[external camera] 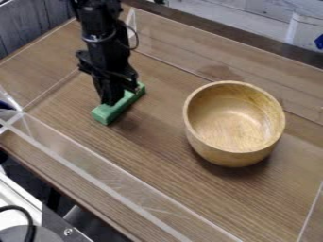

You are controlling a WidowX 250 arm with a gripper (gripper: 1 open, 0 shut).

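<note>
My black gripper (111, 93) reaches down from the top left onto a green rectangular object (109, 113) lying on the wooden table. Its fingertips are at the object's upper part, close together and dark, so whether anything is between them is unclear. The green object lies diagonally, partly hidden by the gripper.
A large tan round bowl (233, 123) stands on the right of the table (164, 194). The table's left edge drops to a dark area with cables at the lower left. The front and middle of the table are clear.
</note>
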